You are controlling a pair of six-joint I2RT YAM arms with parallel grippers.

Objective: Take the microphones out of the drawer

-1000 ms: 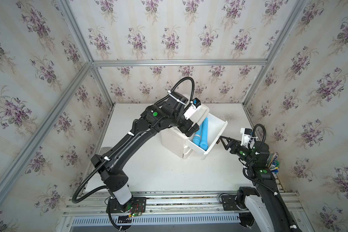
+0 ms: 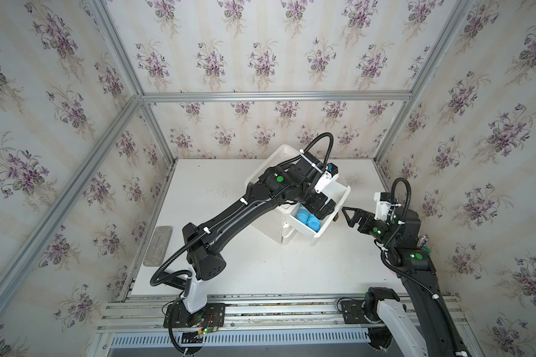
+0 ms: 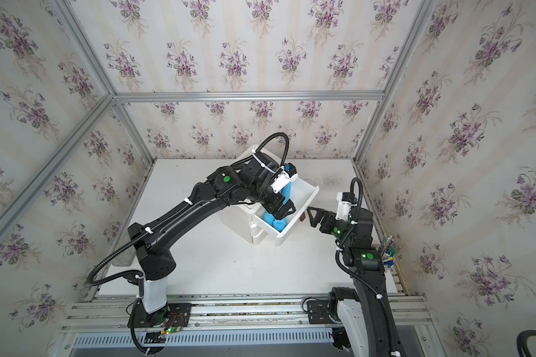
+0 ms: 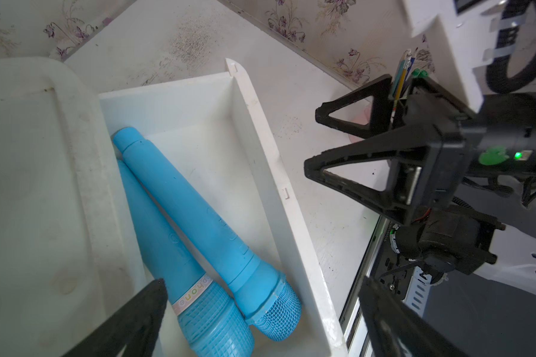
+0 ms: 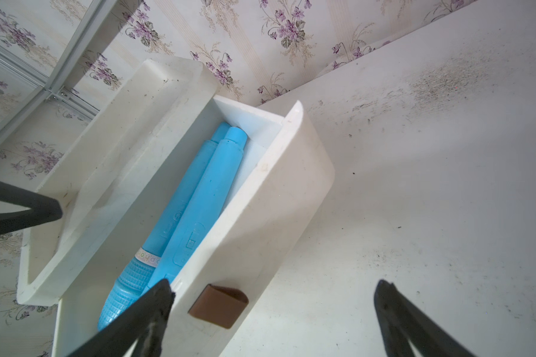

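Observation:
Two blue microphones, one (image 4: pixel 202 226) with a mesh head and one (image 4: pixel 172 261) with a banded collar, lie side by side in the pulled-out white drawer (image 4: pixel 262 136). My left gripper (image 2: pixel 322 208) hangs open over the drawer, nothing between its fingers; in the left wrist view the microphones lie below it. My right gripper (image 3: pixel 319 219) stands open at the drawer's right, beside its front panel with the brown handle (image 5: pixel 218 304), holding nothing.
The white drawer cabinet (image 2: pixel 265 229) sits mid-table. A grey block (image 2: pixel 157 246) lies at the left edge, and pens (image 3: pixel 388 253) stand at the right. The table (image 2: pixel 297 270) is clear in front.
My left gripper has moved right from over the cabinet to over the open drawer. My right gripper has lifted slightly and shifted a little to the right. The microphones have not visibly moved.

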